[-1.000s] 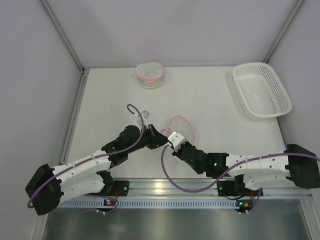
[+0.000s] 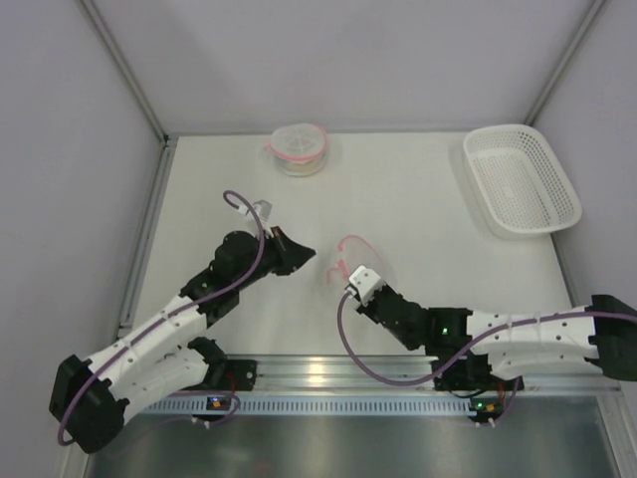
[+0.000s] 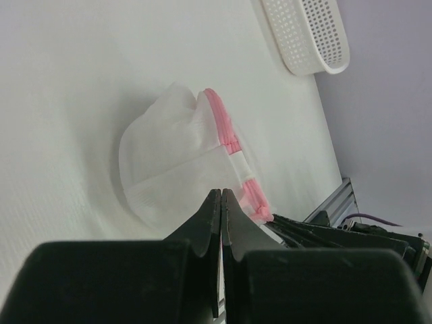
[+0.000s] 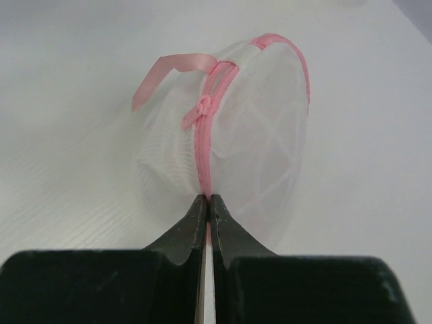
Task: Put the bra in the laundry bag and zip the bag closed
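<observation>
A white mesh laundry bag (image 4: pixel 260 128) with pink trim lies in front of my right gripper (image 2: pixel 350 289). Its pink zipper (image 4: pixel 202 156) runs down to the right fingertips, which are shut on its near end. The pink zipper pull (image 4: pixel 202 106) sits farther up the strip, and the pink edges part slightly beyond it. In the left wrist view the bag (image 3: pixel 169 145) looks puffed, its zipper end meeting the right fingertips (image 3: pixel 278 221). Left of the bag, my left gripper (image 2: pixel 314 253) is shut with nothing showing between its fingers. I cannot make out a bra.
A second rounded mesh bag (image 2: pixel 299 145) with pink trim sits at the table's back, left of centre. At the back right stands a white perforated basket (image 2: pixel 520 181). The table (image 2: pixel 398 184) is bare between them.
My left gripper has drawn away from the right one, up and left, leaving a gap. My right gripper has shifted slightly right and down; the bag's pink edge has shifted a little.
</observation>
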